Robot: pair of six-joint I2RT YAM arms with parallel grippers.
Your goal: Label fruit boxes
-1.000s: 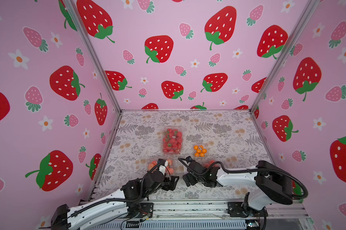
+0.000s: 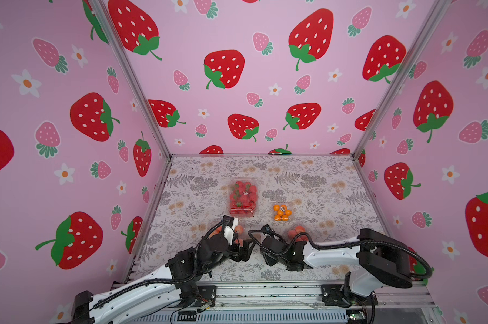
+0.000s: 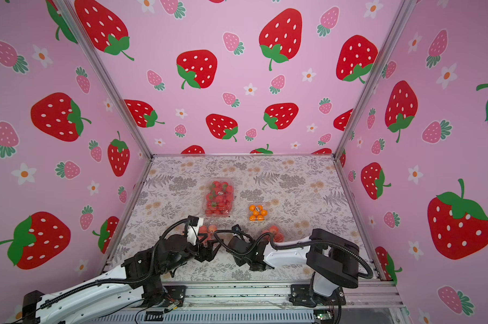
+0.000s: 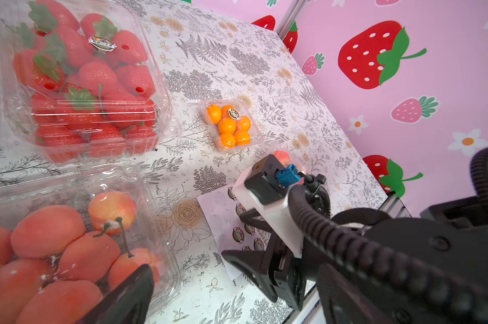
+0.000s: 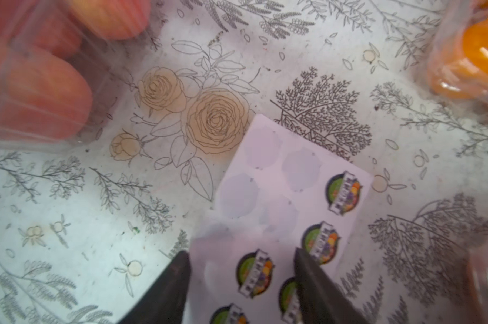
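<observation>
A white sheet of round fruit stickers point(image 5: 271, 172) lies on the table, with several empty spots; my right gripper is low over it, fingers apart, nothing visibly held. My left gripper stands open beside the clear box of peach-coloured fruit point(image 4: 49, 232). Behind are the strawberry box point(image 4: 92, 81) and the small orange box point(image 4: 227, 124), each with a label on its lid. Another box of reddish fruit point(image 2: 298, 231) sits partly behind the right arm.
The patterned table point(image 2: 195, 178) is clear at the back and sides. Patterned pink walls enclose it. The two arms are close together at the front centre.
Over the last second my left arm has risen and moved slightly toward the back. My right gripper has shifted slightly, staying near the front centre. The boxes have not moved.
</observation>
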